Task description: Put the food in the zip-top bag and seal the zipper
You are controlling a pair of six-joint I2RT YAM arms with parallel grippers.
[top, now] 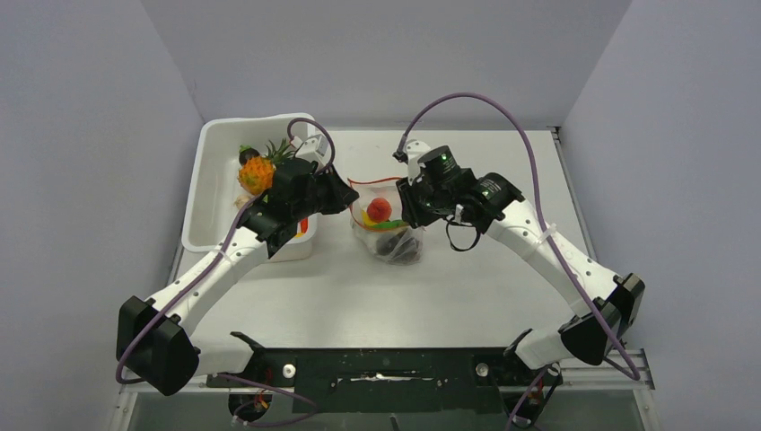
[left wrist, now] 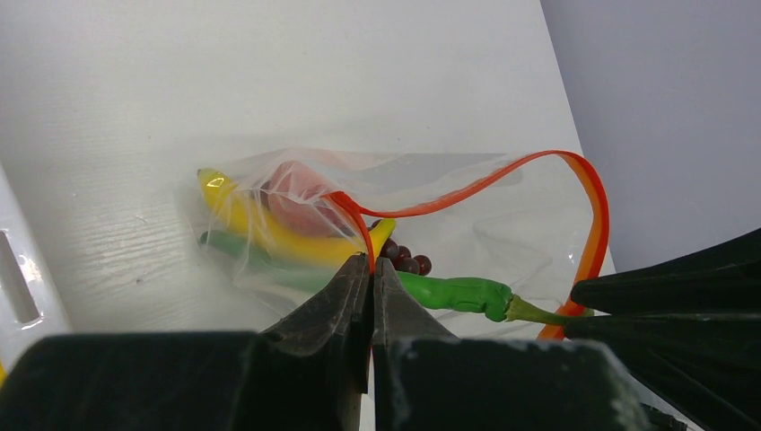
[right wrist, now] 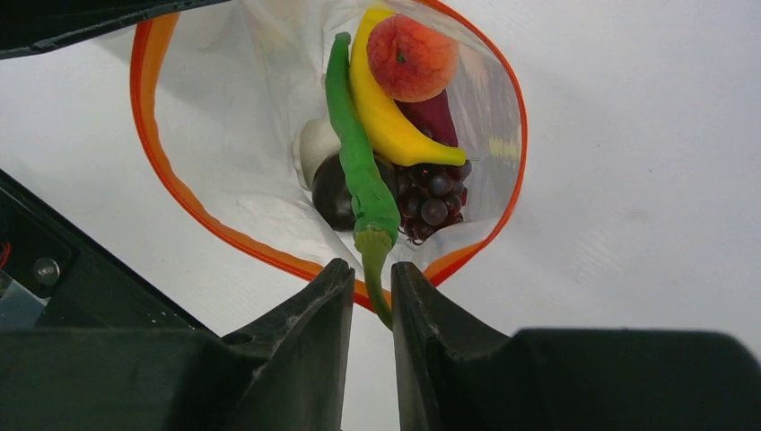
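Note:
The clear bag (top: 386,251) with an orange zipper rim stands open at table center, holding a peach (right wrist: 410,56), banana (right wrist: 395,126), green pepper (right wrist: 354,171), grapes (right wrist: 435,197) and a dark round item (right wrist: 332,193). My left gripper is shut on the bag's rim at its left corner. My right gripper is open at the opposite rim, with the pepper's stem lying between its fingertips, apparently not gripped.
A white bin (top: 206,189) with a pineapple and other food sits at the left. Bare table (top: 377,305) surrounds the bag in front, behind and to the right. Walls bound the back and sides.

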